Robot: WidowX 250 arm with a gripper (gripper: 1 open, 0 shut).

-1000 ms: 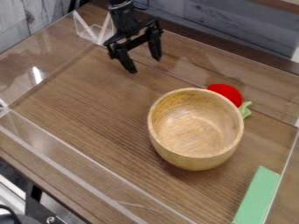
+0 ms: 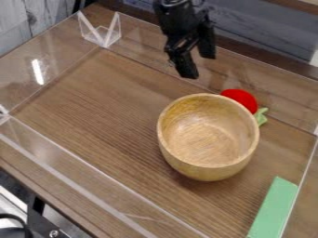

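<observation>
My gripper [image 2: 183,67] hangs at the top centre, black and open, its fingers above and to the left of a round red object [image 2: 240,99] with a green part [image 2: 259,117] beside it. A large wooden bowl [image 2: 207,138] sits empty at the centre right, just below the red object.
A green flat block [image 2: 271,206] lies at the lower right. Clear plastic pieces [image 2: 103,30] stand at the upper left. Black cables show in the bottom left corner. The left and middle of the wooden table are bare.
My gripper has moved right in the view, towards the red object and bowl. The objects on the table have stayed in place.
</observation>
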